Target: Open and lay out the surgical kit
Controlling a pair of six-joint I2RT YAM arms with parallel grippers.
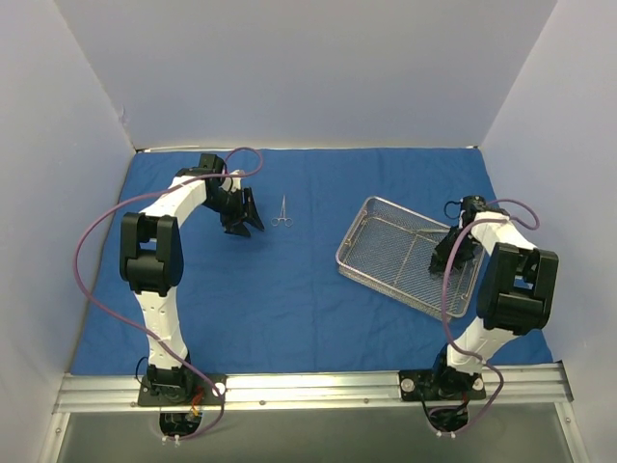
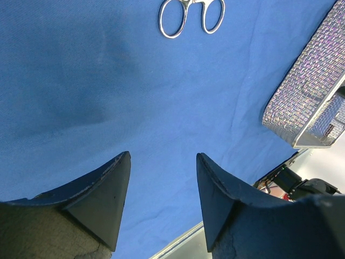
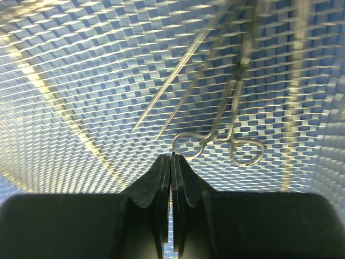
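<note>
A silver ringed instrument (image 1: 282,214) lies flat on the blue cloth; its two finger rings (image 2: 172,35) show at the top of the left wrist view. My left gripper (image 1: 245,230) stands open beside it, with only bare cloth between its fingers. The wire mesh basket (image 1: 362,275) sits at the right. Inside it my right gripper is shut, its tips close by one ring of another ringed instrument (image 3: 250,162); nothing clearly shows between them. Thin tweezers (image 3: 179,66) lie next to that instrument on the mesh.
Blue cloth (image 1: 241,309) covers the table, with wide free room at the centre and left. Walls (image 1: 569,193) stand on both sides and at the back. A purple cable (image 1: 87,280) loops over each arm.
</note>
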